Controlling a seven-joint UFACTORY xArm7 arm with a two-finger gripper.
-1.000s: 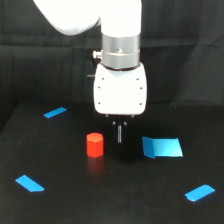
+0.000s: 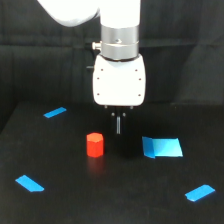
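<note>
A small red block [image 2: 95,145] stands upright on the black table, left of the middle in the camera view. My white gripper [image 2: 118,130] hangs pointing down, to the right of the block and apart from it. Its fingers show only as a thin dark strip with a pale line, so whether they are open or shut does not show. Nothing large is visible at the tips. A light blue folded piece [image 2: 163,147] lies to the right of the gripper.
Strips of blue tape lie at the back left [image 2: 55,112], front left [image 2: 30,183] and front right [image 2: 200,192]. Dark curtains hang behind the table. The front middle of the tabletop is bare.
My gripper has risen a little in the view and shifted slightly left. The red block and the blue piece lie where they were.
</note>
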